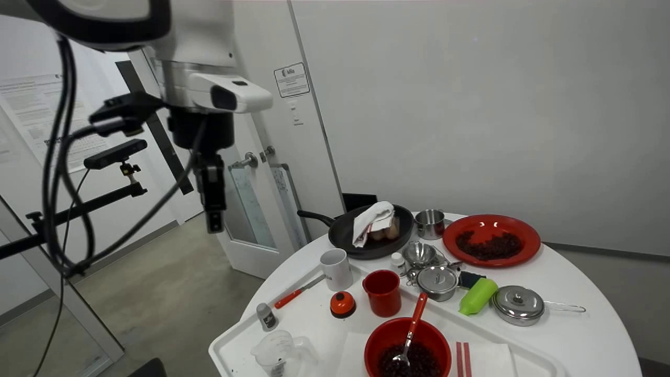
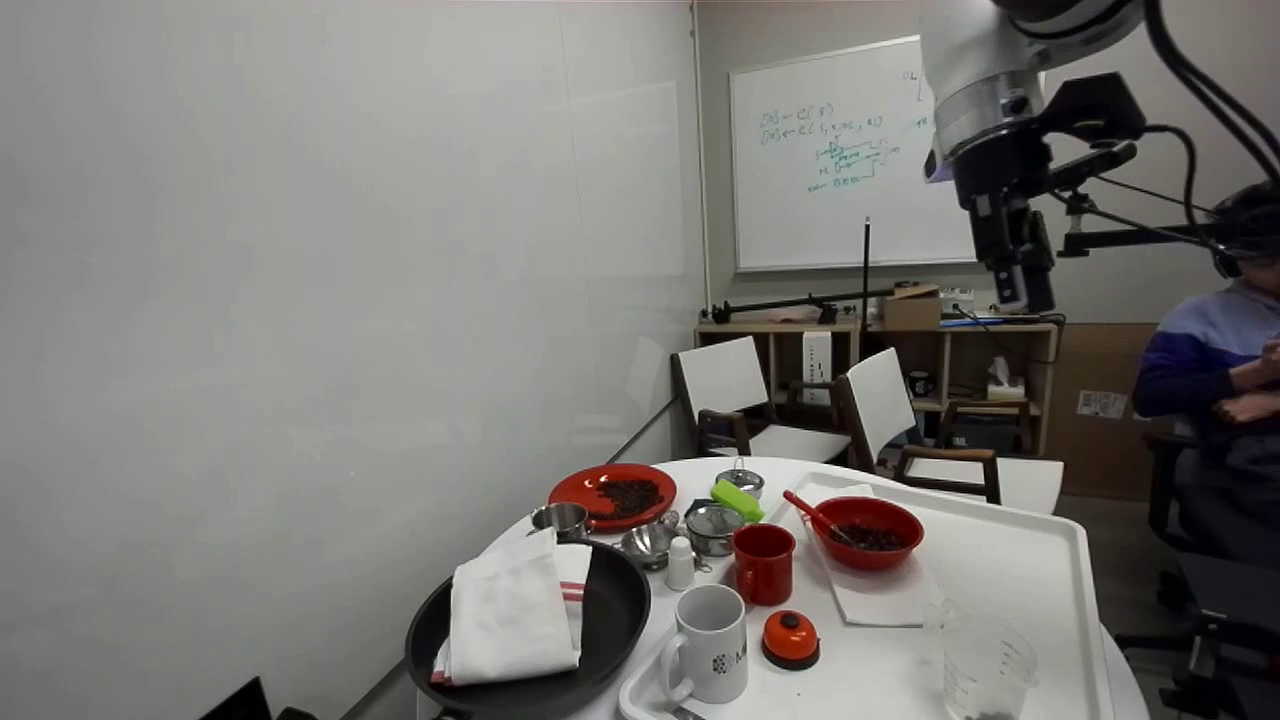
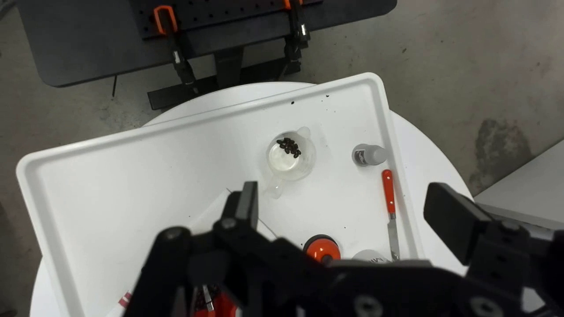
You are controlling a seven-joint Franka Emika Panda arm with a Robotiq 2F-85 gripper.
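Note:
High above the table my gripper hangs open and pointing down, nothing between its fingers. Below it, the wrist view shows a clear measuring cup (image 3: 304,166) with a few dark beans inside. To the cup's right on the tray stands a small grey shaker (image 3: 365,155), and an orange-handled knife (image 3: 389,193) lies by the tray's edge. A red bowl (image 1: 439,333) of dark beans holds a red-handled spoon (image 1: 415,317). Farther back, a red plate (image 1: 531,242) carries more beans.
On the tray (image 1: 220,352) are a red mug (image 1: 381,294), a white mug (image 1: 336,270) and an orange service bell (image 1: 343,304). A black pan (image 1: 352,246) with a towel, several metal pots and a green bottle (image 1: 478,295) crowd the back. The tray's near right holds the measuring cup in exterior view 2.

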